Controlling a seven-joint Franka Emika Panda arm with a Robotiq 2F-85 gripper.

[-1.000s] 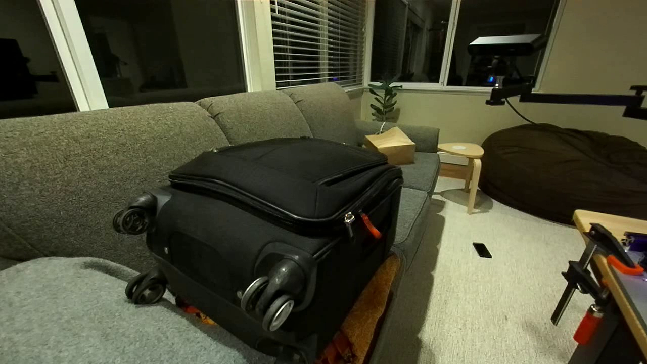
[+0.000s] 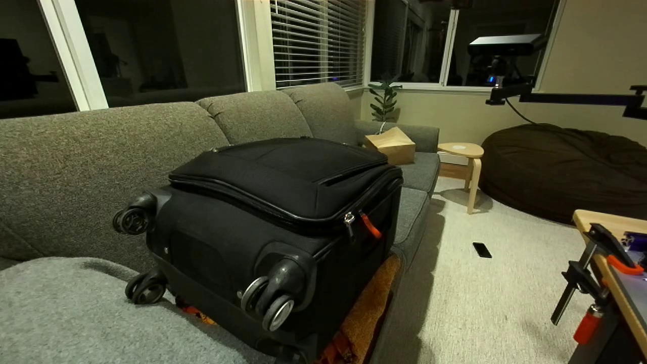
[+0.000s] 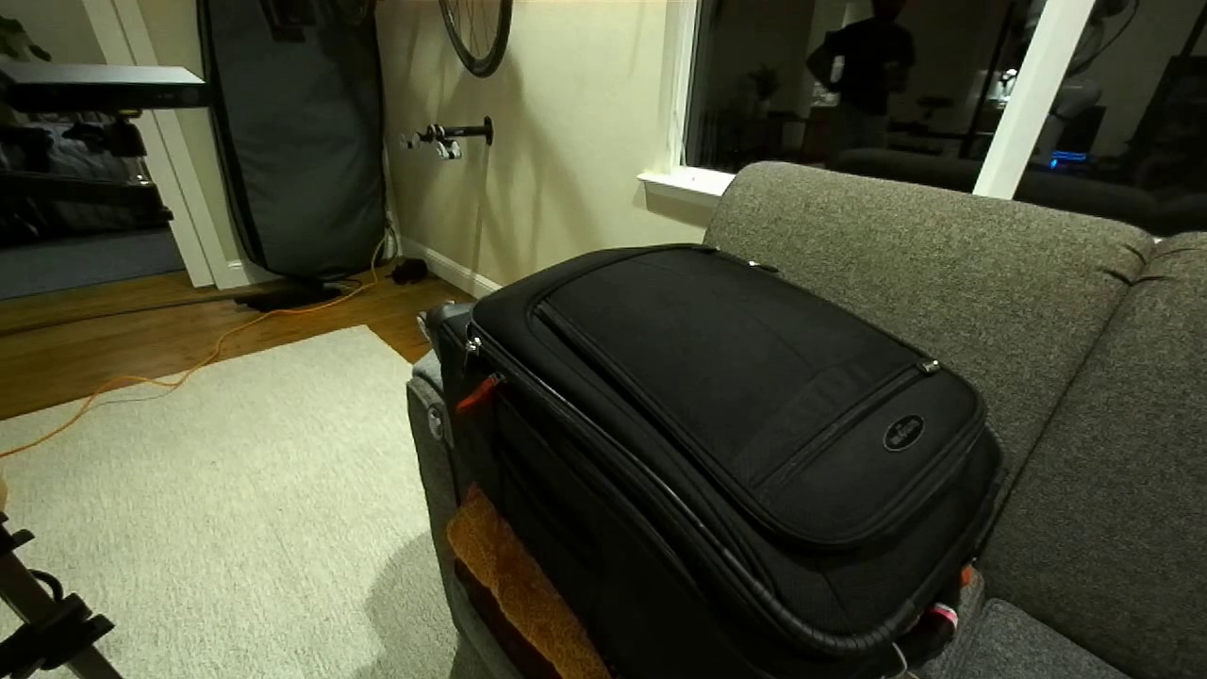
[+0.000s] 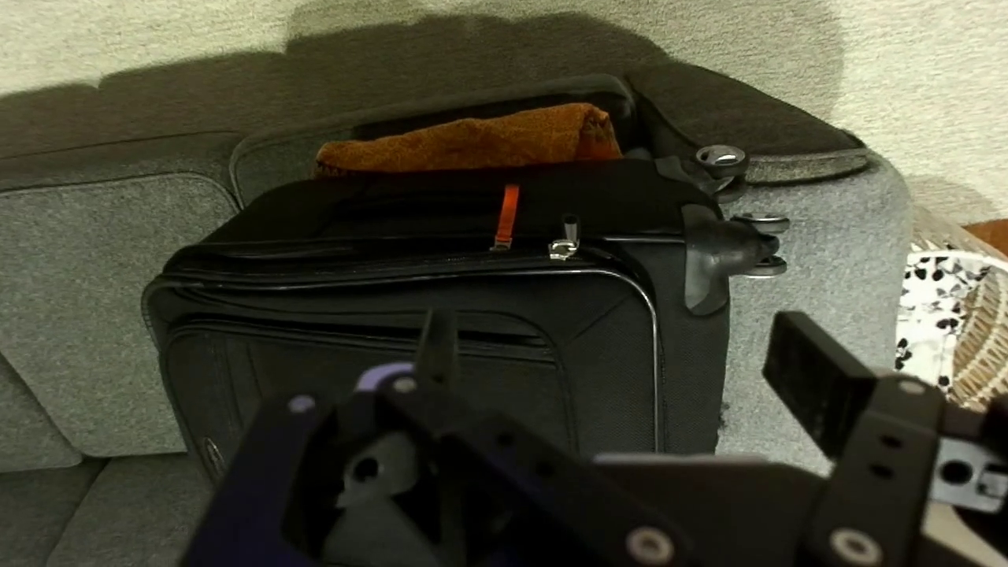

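Note:
A black soft-sided suitcase (image 2: 273, 176) lies flat on the grey sofa, its wheels towards the near armrest. Beside a metal zipper pull (image 4: 564, 247), an orange-red strap (image 4: 506, 216) hangs at the suitcase's edge; both also show in the two exterior views. My gripper just shows at the top edge of both exterior views, its fingers wide apart with nothing between them. One blurred finger (image 4: 439, 348) overlaps the suitcase in the picture, while the other finger (image 4: 814, 364) lies over the armrest. The gap from the fingers to the suitcase is hard to judge.
An orange-brown cloth (image 4: 472, 140) is tucked along the suitcase's front side. On the sofa's far end sits a paper bag (image 2: 391, 144). A table corner with a clamp (image 2: 591, 279) juts in at right, and a phone (image 2: 482, 249) lies on the open carpet.

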